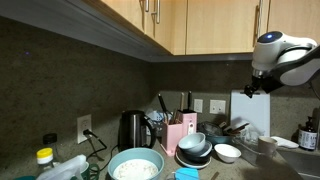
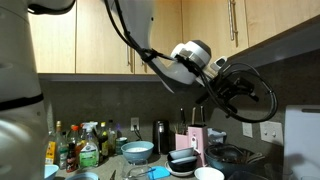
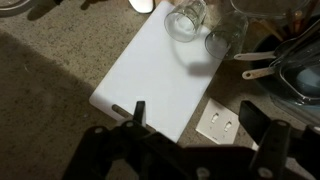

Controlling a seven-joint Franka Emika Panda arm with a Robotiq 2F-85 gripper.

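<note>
My gripper is open, its two dark fingers well apart and nothing held between them. In exterior view 1 the gripper (image 1: 255, 90) hangs high at the right, in front of the white board (image 1: 250, 112) leaning on the back wall. From above, the wrist view shows this white board (image 3: 165, 75) beyond the fingers, with two clear glasses (image 3: 184, 20) at its far end. The gripper (image 2: 238, 98) is well above the counter in exterior view 2, near the right wall.
A pink knife block (image 1: 178, 130), a dark kettle (image 1: 133, 131), a blue-green bowl (image 1: 135, 165) and a small white bowl (image 1: 227, 153) stand on the counter. Wooden cabinets (image 1: 222, 25) hang overhead. Several bottles (image 2: 88, 145) crowd the left in exterior view 2.
</note>
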